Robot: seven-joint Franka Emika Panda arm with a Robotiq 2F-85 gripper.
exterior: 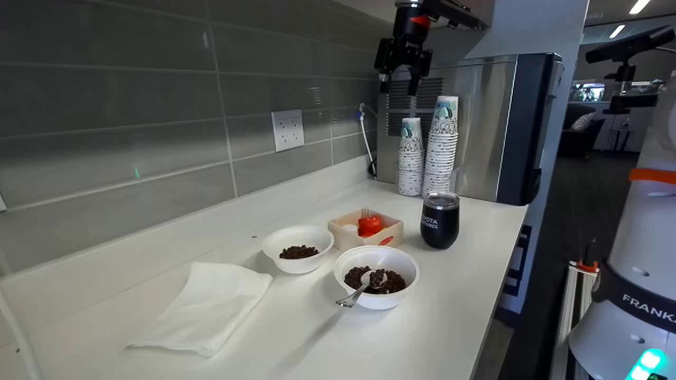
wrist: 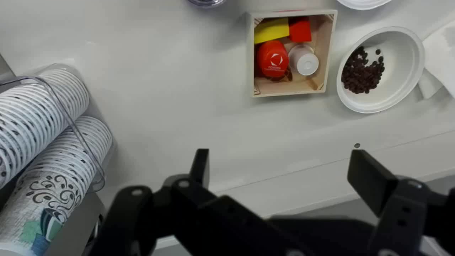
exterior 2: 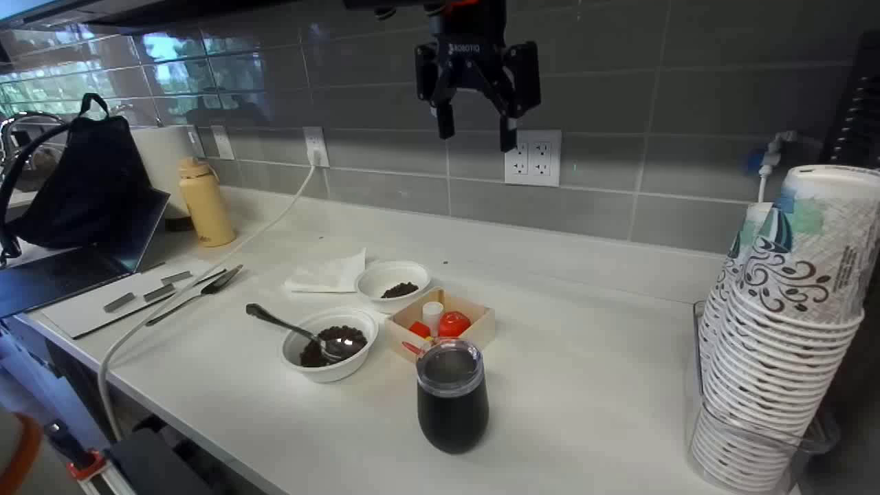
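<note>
High above the counter hangs my gripper [exterior 2: 476, 141], open with nothing between its fingers. Below it, a wooden box [wrist: 290, 89] holds a red round item [wrist: 273, 59], a white-capped container [wrist: 307, 64], and yellow and red pieces. One white bowl [exterior: 298, 235] contains a small heap of dark brown pieces [wrist: 362, 70]. The second white bowl [exterior: 405, 266], nearer the counter's front edge, holds more of them, and a metal spoon [exterior 2: 330, 346] rests in it with its handle over the rim. A black tumbler [exterior 2: 452, 404] with a clear lid stands upright beside the box.
Tall stacks of paper cups [exterior 2: 775, 355] stand in a clear holder by the metal appliance [exterior: 485, 126]. A folded white cloth [exterior: 206, 304] lies beside the bowls. A laptop [exterior 2: 82, 264], a yellow bottle [exterior 2: 206, 205] and a white cable [exterior 2: 214, 264] occupy the far end. Counter between box and cups is clear.
</note>
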